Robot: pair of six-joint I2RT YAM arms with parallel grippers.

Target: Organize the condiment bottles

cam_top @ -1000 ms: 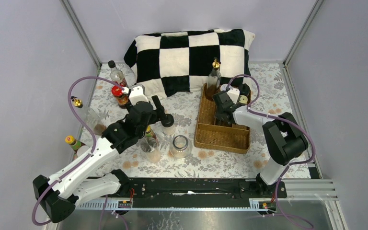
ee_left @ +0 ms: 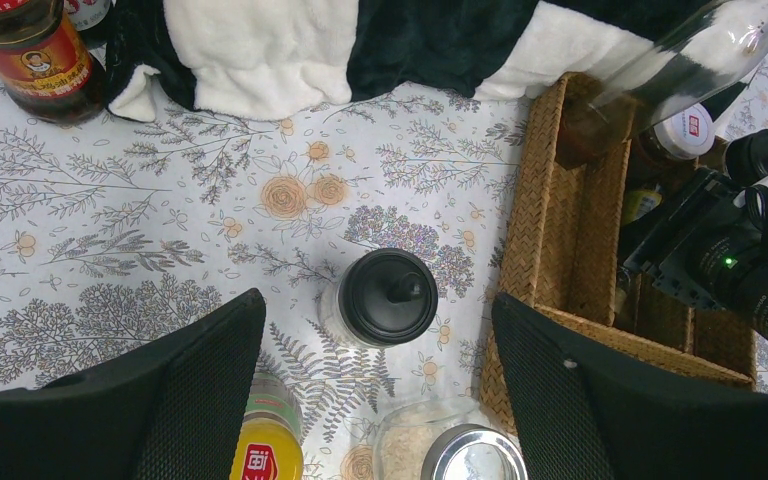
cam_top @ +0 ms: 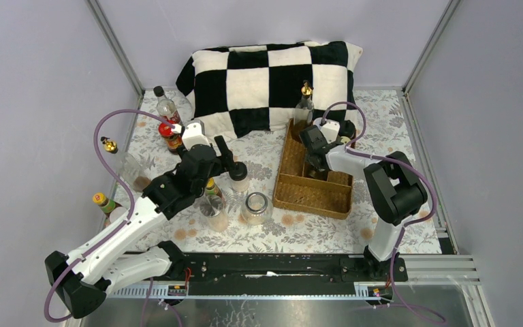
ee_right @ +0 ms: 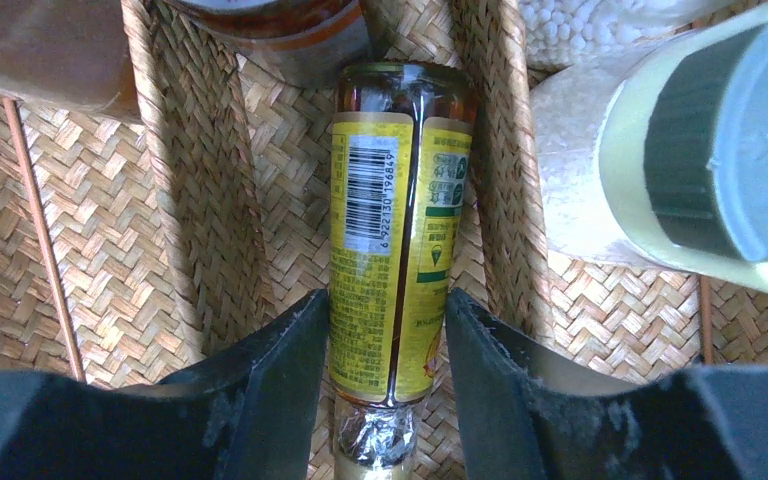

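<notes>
A woven box stands right of centre. In its middle compartment a yellow-labelled brown bottle lies flat, its neck towards the lower edge of the right wrist view. The fingers of my right gripper flank that bottle very closely; whether they press on it cannot be told. My left gripper is open above the table, with a black-capped jar standing below, between its fingers in view but apart from them. A glass jar with a metal lid and a yellow-capped bottle stand nearby.
At the left are several bottles, including a red-capped jar and a gold-topped bottle. A checkered cushion lies behind. Another gold-topped bottle stands at the box's far-left corner. The box's front compartment is empty.
The box and my right gripper have shifted slightly left and away from the front edge, the arm drawing in with them. The left arm is almost unmoved.
</notes>
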